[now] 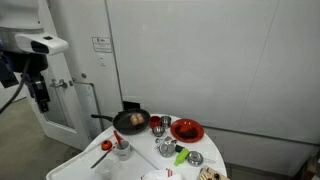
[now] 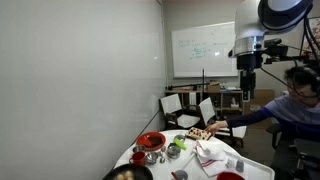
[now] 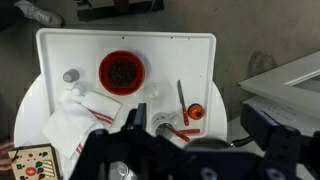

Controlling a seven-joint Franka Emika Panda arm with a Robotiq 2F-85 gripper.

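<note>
High above the table, my gripper (image 1: 38, 92) hangs at the left in exterior view 1 and at the upper right in exterior view 2. The wrist view looks down past its two dark fingers, which stand wide apart at the lower edge, with nothing visible between them at their height. Far below lies a white tray (image 3: 185, 42). On it are a red bowl (image 3: 122, 72) with dark contents, a white cloth (image 3: 72, 122), a knife (image 3: 182, 100), a tomato (image 3: 196, 111) and clear glassware (image 3: 153, 91).
A black pan (image 1: 130, 122) with brown food, a red plate (image 1: 186, 130), small red cups (image 1: 155, 121) and metal pots (image 1: 167, 147) share the round table. A patterned board (image 2: 198, 133) lies at its far side. A person (image 2: 300, 105) is at the right, arm stretched toward the table.
</note>
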